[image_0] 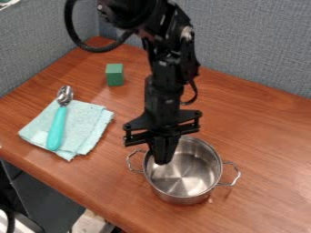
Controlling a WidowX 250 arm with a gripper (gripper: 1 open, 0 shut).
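My black gripper (162, 146) points down over the back-left rim of a steel pot (190, 179) with two side handles, its fingertips at or just inside the rim; whether they touch it or are open or shut I cannot tell. The pot stands on the wooden table near the front edge.
A folded light cloth (84, 124) with a turquoise-handled utensil (57, 127) on it lies at the left. A green block (115, 75) stands further back. The table's right side (261, 127) is clear. Grey panels border the back and left.
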